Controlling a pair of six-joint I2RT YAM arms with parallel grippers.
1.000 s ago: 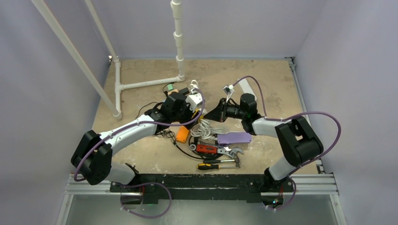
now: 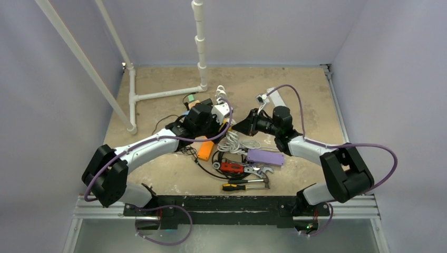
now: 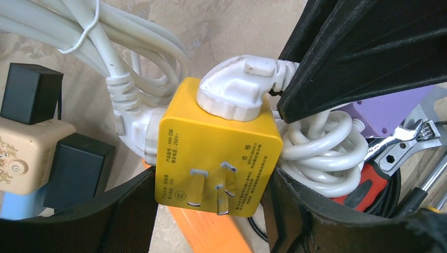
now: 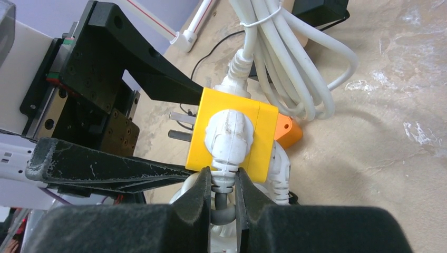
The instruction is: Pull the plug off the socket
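Observation:
A yellow adapter socket (image 3: 219, 153) is held by my left gripper, whose fingers press its two sides. Metal prongs on one face point toward the left wrist camera. A white plug (image 3: 234, 87) is seated in one adapter face; a second white plug (image 3: 137, 124) sits in another. The fingers (image 4: 197, 211) of my right gripper lie on either side of the first plug's ribbed neck (image 4: 223, 182), close against it. How tightly they close is unclear. From the top, both grippers meet mid-table, hiding most of the adapter.
Bundled white cable (image 3: 327, 153) lies beneath the adapter. Nearby are an orange block (image 2: 205, 150), a purple box (image 2: 265, 157), a red-handled tool (image 2: 232, 167) and a hammer (image 2: 253, 181). White pipes (image 2: 168, 94) stand at the back left. The table's right side is clear.
Both arms have shifted slightly to the right, and the right elbow has swung outward and lower in the top view. The grippers remain close together.

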